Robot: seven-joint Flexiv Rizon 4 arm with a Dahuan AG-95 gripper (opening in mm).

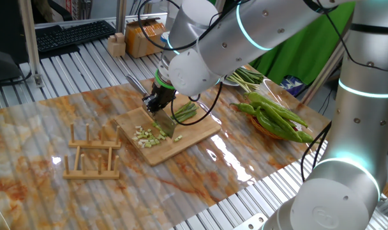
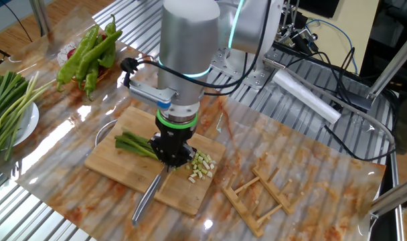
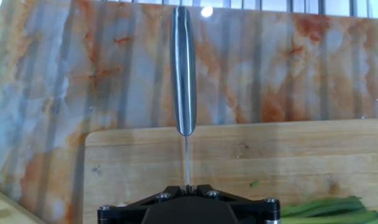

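Note:
My gripper is shut on the knife, whose steel handle points away from the fingers over the board's edge. In exterior view 1 the broad blade hangs down at the cutting board, between a pile of chopped pieces and the uncut green stalks. From the other side, exterior view 2 has the stalks left of the gripper and the chopped pieces to its right. Whether the blade's edge touches the board cannot be made out.
A wooden peg rack stands left of the board. Green peppers fill a basket on the right, and a plate of long greens lies beyond. The table front is clear.

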